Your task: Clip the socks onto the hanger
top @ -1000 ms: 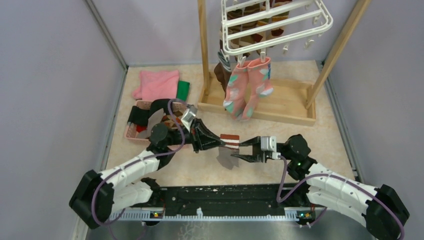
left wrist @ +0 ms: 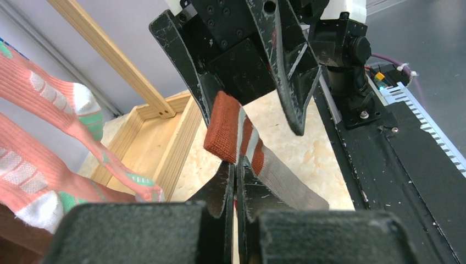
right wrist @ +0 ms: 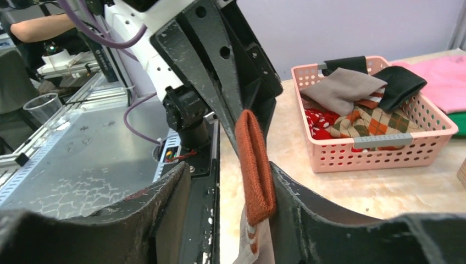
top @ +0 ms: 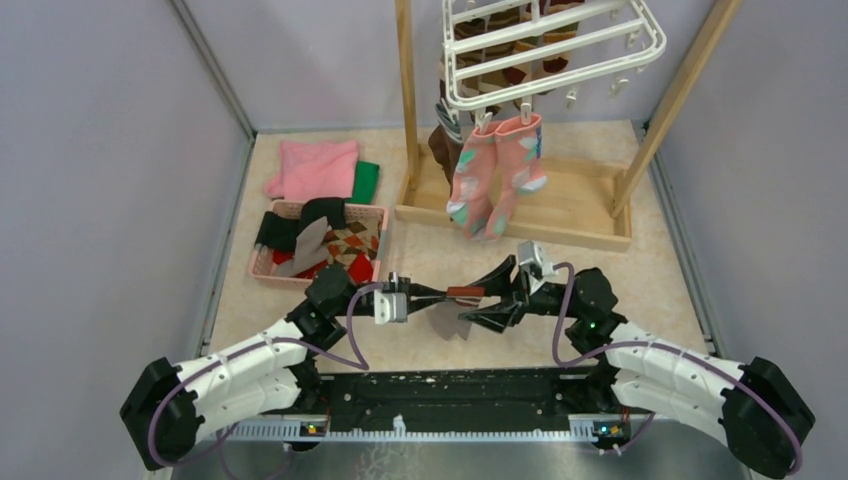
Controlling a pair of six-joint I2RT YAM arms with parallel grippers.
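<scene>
A grey sock with a rust-red cuff and white stripes [left wrist: 258, 157] hangs between my two grippers. My left gripper [top: 444, 296] is shut on the edge of its cuff, fingertips pinching the cloth in the left wrist view. From the right, my right gripper [top: 482, 308] reaches in with its fingers apart, the cuff between them. In the right wrist view the cuff [right wrist: 256, 176] lies close against the right-hand finger [right wrist: 294, 214], with a gap to the other. The white hanger [top: 555, 75] is at the back, with pink patterned socks [top: 500, 175] clipped to its front.
A pink basket [right wrist: 373, 159] of socks stands at the left, with a pink cloth [top: 313, 170] and a green cloth [top: 365, 182] behind it. The wooden stand [top: 580, 240] rises behind the grippers. Free clips [top: 571, 97] hang at the hanger's right. The front tabletop is mostly clear.
My left arm has come toward the front, its wrist turned. The right gripper has tilted and moved left, so its fingers now reach around the cuff. The sock has shifted slightly.
</scene>
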